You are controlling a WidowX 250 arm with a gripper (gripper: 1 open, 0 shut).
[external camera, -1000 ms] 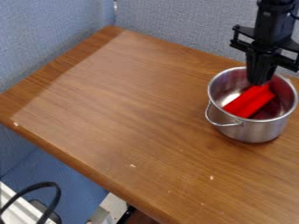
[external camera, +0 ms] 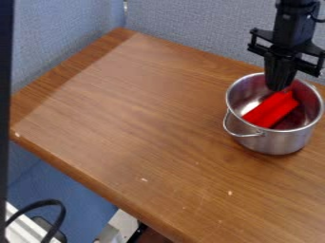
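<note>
A silver pot with a wire handle stands at the right of the wooden table, holding an elongated red object. The black gripper points down over the pot's back rim, at the upper end of the red object. Its fingertips look close together, and nothing shows clearly between them.
The wooden table is clear to the left and front of the pot. A grey-blue padded wall runs behind it. Cables and white hardware lie off the table's lower-left edge.
The gripper has shifted very slightly; the pot and red object look unmoved.
</note>
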